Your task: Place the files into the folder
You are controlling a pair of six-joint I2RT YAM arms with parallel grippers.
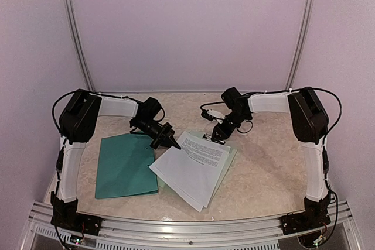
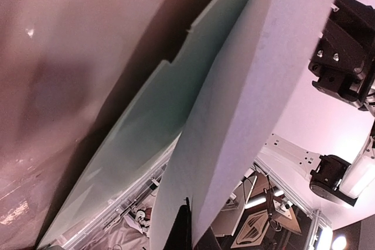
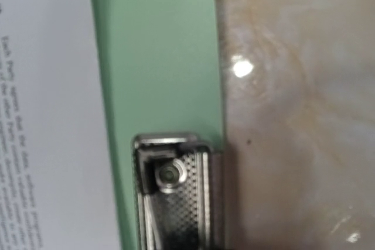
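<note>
White printed papers lie askew over a pale green clipboard, whose metal clip shows at the top right. My left gripper is shut at the papers' upper left edge; in the left wrist view a raised sheet runs down to its fingers, thin paper apparently between them. My right gripper is at the clipboard's clip, shut on it as far as the top view shows; its fingers are hidden in the right wrist view. A teal folder lies to the left.
The marble table is clear to the right of the stack and along the back. The teal folder nearly touches the papers' left corner.
</note>
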